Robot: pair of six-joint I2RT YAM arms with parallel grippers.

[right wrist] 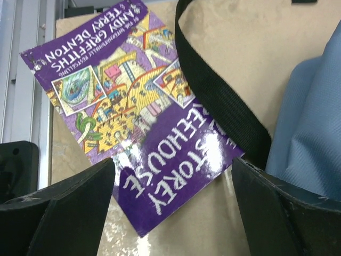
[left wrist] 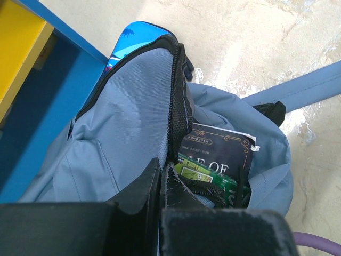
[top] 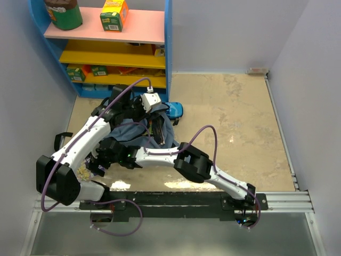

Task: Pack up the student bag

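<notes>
The grey-blue student bag (top: 133,130) lies below the shelf, partly hidden under both arms. In the left wrist view my left gripper is shut at the zipped edge of the bag's mouth, and the raised cloth runs up to its fingertips. Inside the mouth show a dark book (left wrist: 216,146) and a green item (left wrist: 213,173). A purple book (right wrist: 154,154), lettered "TREEHOUSE", rests flat on the floor left of the bag. Above it my right gripper stands open, its fingers to either side of the book's near corner, nothing held.
A black strap (right wrist: 213,85) crosses the book's right edge. A blue case (top: 174,110) sits behind the bag by the shelf (top: 112,53). Along the front runs a metal rail (right wrist: 45,117). Floor on the right is clear.
</notes>
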